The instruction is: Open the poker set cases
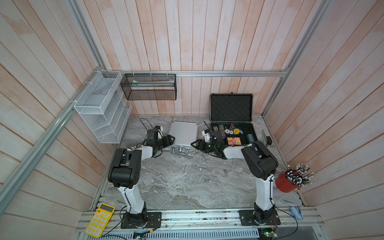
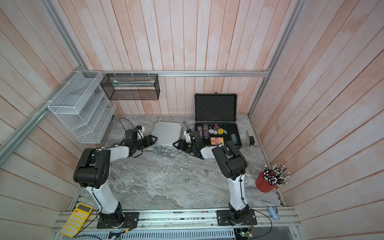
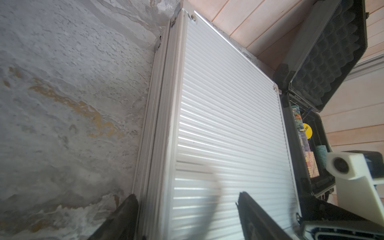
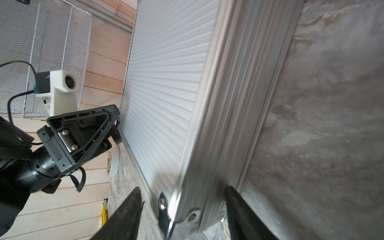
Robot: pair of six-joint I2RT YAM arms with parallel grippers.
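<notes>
A closed silver case (image 1: 183, 134) with ribbed sides lies flat in the middle of the table, its handle (image 1: 180, 150) facing the front. Beyond it to the right, a black case (image 2: 216, 108) stands with its lid raised, showing chips and cards inside. My left gripper is part open at the silver case's left side, its fingers (image 3: 256, 218) on either side of the case's edge. At the front right corner of the same case, my right gripper stands open, with the corner between its fingers. Whether either gripper touches the case cannot be told.
Along the left wall hangs a white wire rack (image 1: 104, 108), and a black mesh basket (image 1: 148, 87) is on the back wall. A red cup of pens (image 1: 286, 183) stands at the right. The table's front middle is clear.
</notes>
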